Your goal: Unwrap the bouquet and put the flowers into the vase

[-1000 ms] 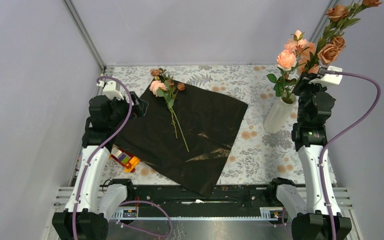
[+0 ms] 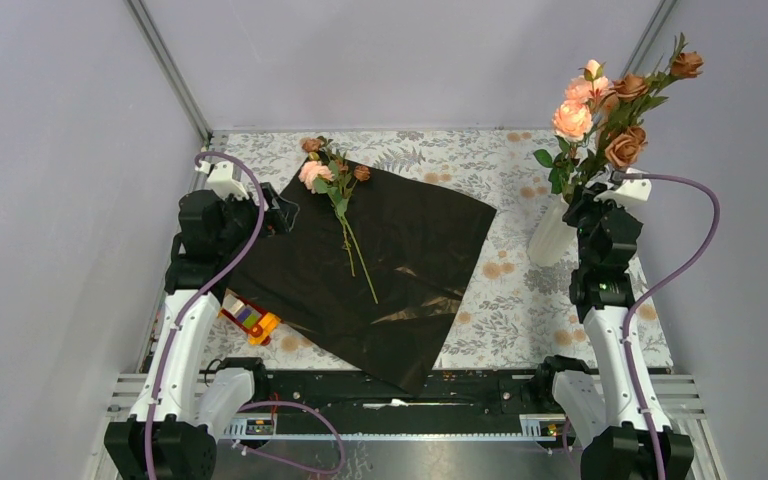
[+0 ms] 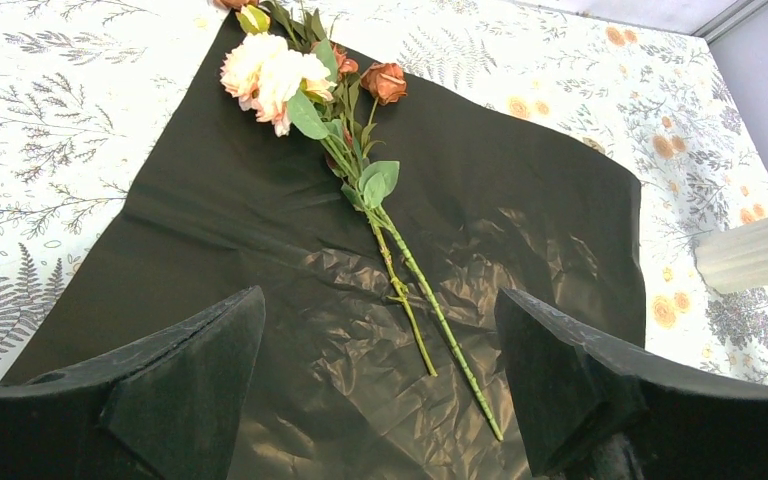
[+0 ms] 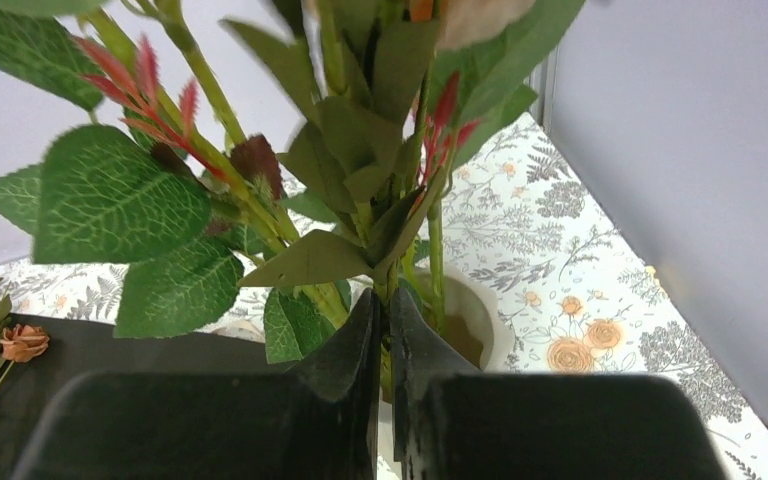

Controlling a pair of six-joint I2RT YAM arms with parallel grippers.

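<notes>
My right gripper is shut on the stem of a brown rose spray (image 2: 628, 147), just over the mouth of the white vase (image 2: 552, 235). Peach roses (image 2: 572, 120) stand in that vase, their leaves crowding the right wrist view. The vase rim (image 4: 495, 315) shows behind my fingers, which hide the lower end of the held stem. On the black sheet lie a peach flower (image 3: 278, 82) and a brown rose stem (image 3: 384, 83), side by side. My left gripper hovers over the sheet's left side, open and empty.
The black sheet (image 2: 430, 230) covers the middle of the patterned table. A colourful toy (image 2: 250, 318) sits beside the left arm. Clear table (image 2: 520, 330) lies in front of the vase. Walls border the back and sides.
My right gripper has come down and leftward toward the vase, bringing the brown roses along.
</notes>
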